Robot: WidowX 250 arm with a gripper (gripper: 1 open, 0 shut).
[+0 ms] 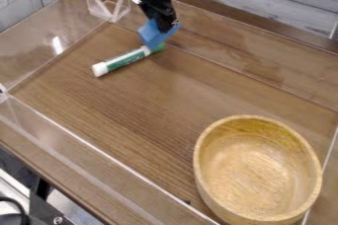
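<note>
My gripper (161, 22) is at the top of the view, shut on a blue object (156, 34), which is partly hidden by the dark fingers. Just below and left of it a white tube with a green end (122, 59) lies diagonally on the wooden table (145, 120). An oval tan bowl (258, 170) sits at the bottom right.
A clear plastic piece (109, 0) stands at the top left. Transparent panels edge the table on the left, with dark cables at the lower left corner. The middle and back right of the table are clear.
</note>
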